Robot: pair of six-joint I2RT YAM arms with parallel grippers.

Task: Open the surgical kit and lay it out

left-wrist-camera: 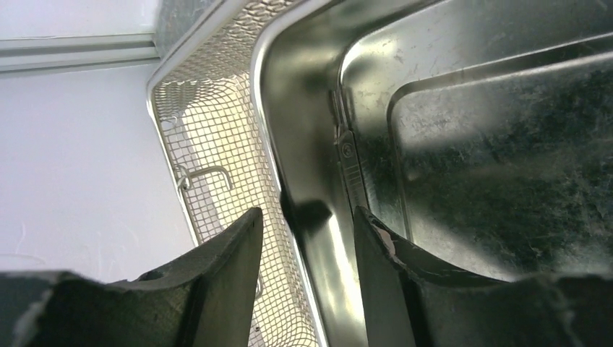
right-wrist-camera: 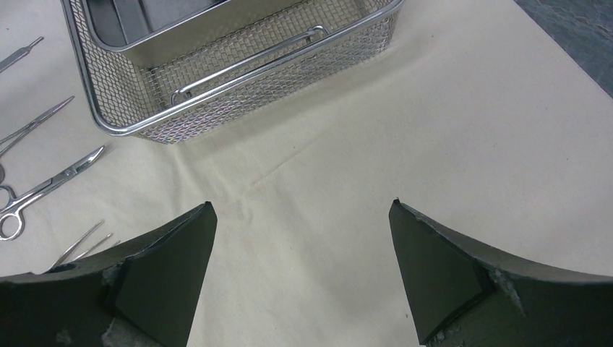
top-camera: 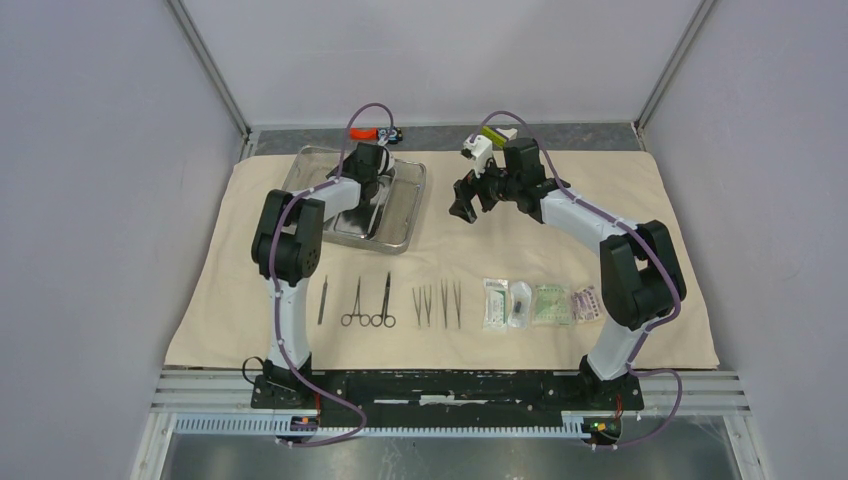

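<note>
The mesh kit basket (top-camera: 415,200) holds a steel inner tray (left-wrist-camera: 491,159). In the left wrist view a flat metal instrument (left-wrist-camera: 353,166) lies along the tray's edge, just beyond my left gripper, which is part open with nothing visible between its fingers. My right gripper stands open and empty over the cloth, right of the basket. Laid out in a row at the front are a slim instrument (top-camera: 323,300), scissor-handled instruments (top-camera: 385,305), several tweezers (top-camera: 444,303) and several packets (top-camera: 551,304).
The beige cloth (top-camera: 210,310) is clear left of the row and between basket and packets. Small coloured objects (top-camera: 365,133) sit on the grey strip behind it. White walls flank both sides.
</note>
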